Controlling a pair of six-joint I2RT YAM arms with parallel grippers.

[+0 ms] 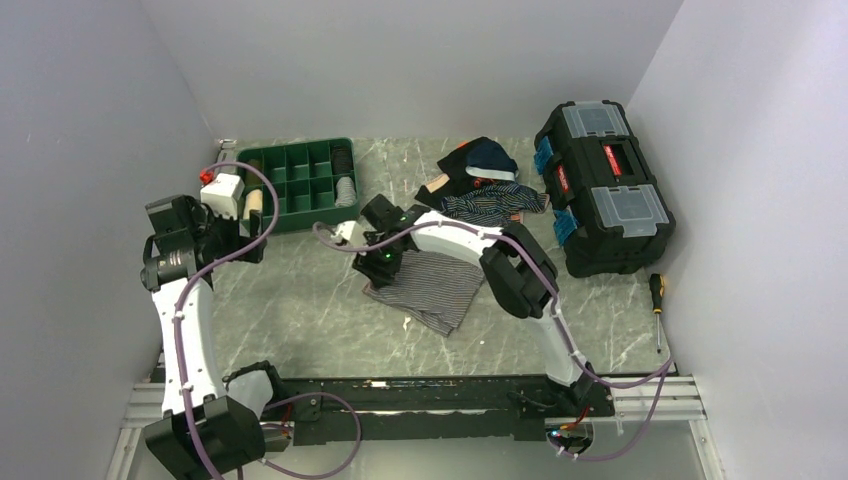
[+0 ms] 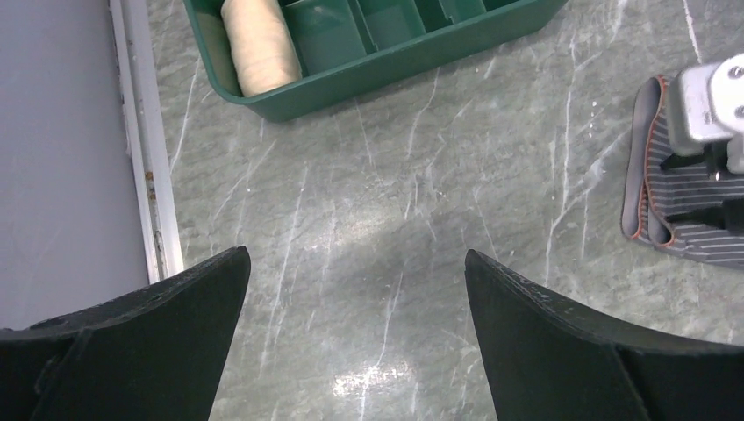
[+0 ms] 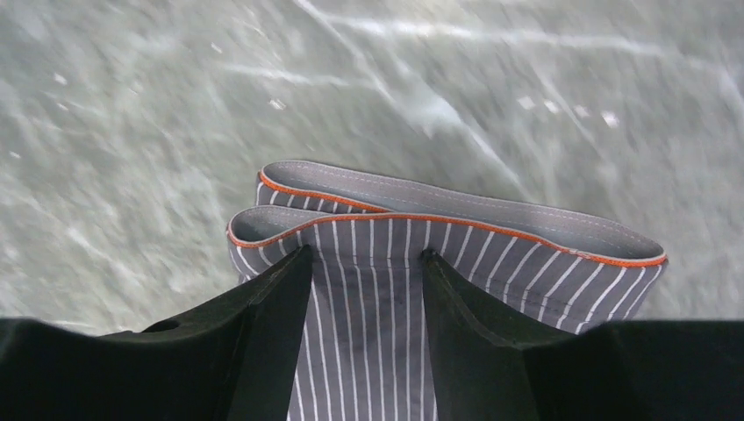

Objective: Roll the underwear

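Observation:
Grey striped underwear (image 1: 430, 300) with an orange-edged waistband lies on the marble table, folded over at its left end. In the right wrist view, my right gripper is on the underwear (image 3: 526, 281) near the waistband, fingers part open over the fabric; whether cloth is pinched cannot be seen. My left gripper hangs open above bare table at the left, nothing between its fingers.
A green divided box (image 1: 310, 218) with rolled items stands at back left. A pile of clothes (image 1: 470, 170) lies at the back, beside black toolboxes (image 1: 610, 160). A screwdriver (image 1: 657, 300) lies at the right. The left table area is clear.

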